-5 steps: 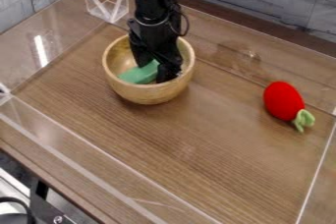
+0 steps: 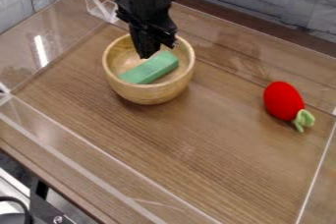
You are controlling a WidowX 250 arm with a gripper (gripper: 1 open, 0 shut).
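A wooden bowl [image 2: 147, 93] sits on the wooden table with a pale green block [image 2: 149, 69] lying tilted inside it. My black gripper [image 2: 167, 43] hangs over the back rim of the bowl, above and behind the block. It is shut, with nothing visible between its fingers.
A red toy vegetable [image 2: 284, 101] with a green tip lies to the right. The front of the table [image 2: 184, 164] is clear. A black round object [image 2: 11, 210] shows at the lower left edge.
My gripper has risen out of the bowl toward the back, uncovering the green block, which now rests in the bowl without the gripper on it.
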